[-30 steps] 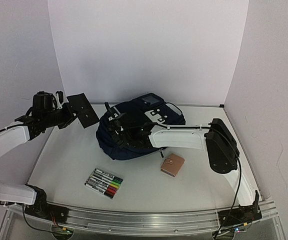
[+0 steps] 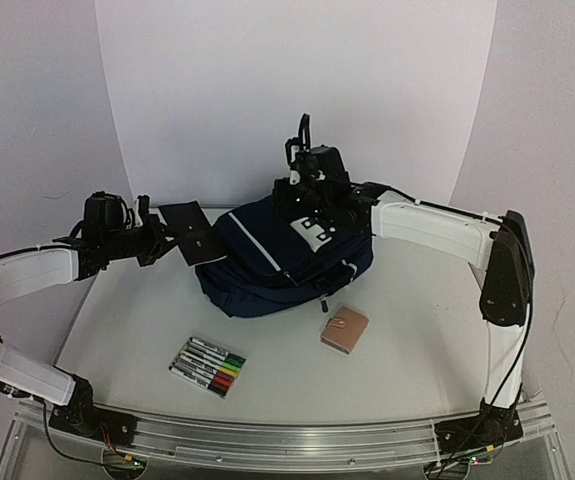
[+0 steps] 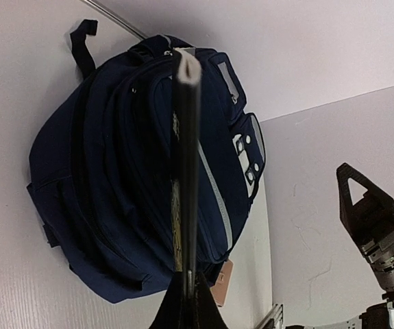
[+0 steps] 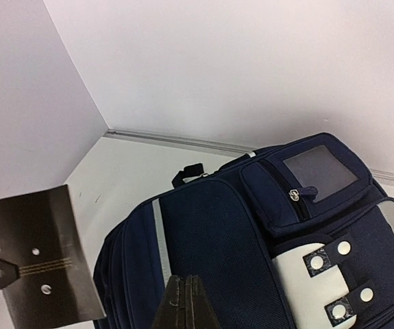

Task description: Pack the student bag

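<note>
A navy backpack (image 2: 257, 270) lies on the table, with grey stripe, white panel and pockets facing up in the right wrist view (image 4: 203, 240). My left gripper (image 2: 162, 235) is shut on a thin black booklet (image 2: 192, 235), seen edge-on in the left wrist view (image 3: 183, 157) and held beside the backpack's left end. My right gripper (image 2: 297, 180) is raised over the back right of the backpack; its fingertips (image 4: 176, 298) sit close together at the bottom of the right wrist view, nothing visible between them.
A set of colored markers (image 2: 207, 365) lies at front left, and a tan wallet (image 2: 344, 329) at front right. Bare table surrounds them. White walls close the back and sides.
My right gripper has risen and moved back and right, away from the backpack's left part. My left gripper with the booklet has moved slightly right and down toward the backpack.
</note>
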